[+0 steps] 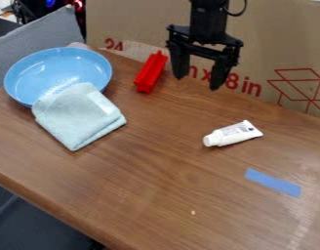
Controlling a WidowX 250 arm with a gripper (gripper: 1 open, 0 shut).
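My black gripper (199, 62) hangs open at the top centre, in front of the cardboard backdrop, above and right of a red object (151, 71) lying on the wooden table. I see nothing between its fingers. A blue round bowl (56, 63) sits at the back left, with a folded pale cloth (78, 118) in front of it. A white tube (232, 135) lies at the centre right, and a blue strip (272, 183) lies flat at the right.
A printed cardboard sheet (281, 59) stands along the back edge. Grey material (32, 39) is at the upper left, beside the table. The front and middle of the table (149, 195) are clear.
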